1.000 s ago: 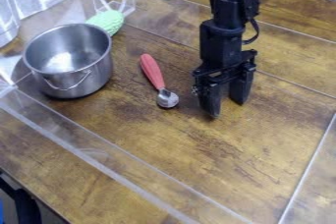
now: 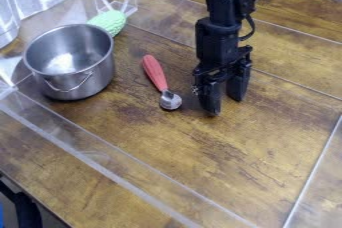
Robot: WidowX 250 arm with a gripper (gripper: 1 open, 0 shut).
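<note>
My black gripper [image 2: 222,90] is low over the wooden table [image 2: 214,172], its two fingers spread apart, with nothing visible between them. Just left of it lies a utensil [image 2: 155,75] with a red handle and a metal end pointing toward the front. Farther left stands a steel pot [image 2: 67,62] with a wire handle.
A pale green corn-like item [image 2: 110,17] lies behind the pot at the back left. Clear plastic strips edge the table at the left and right. The front and back right of the wood are clear.
The gripper and arm have shifted very slightly left. The utensil and pot have not moved.
</note>
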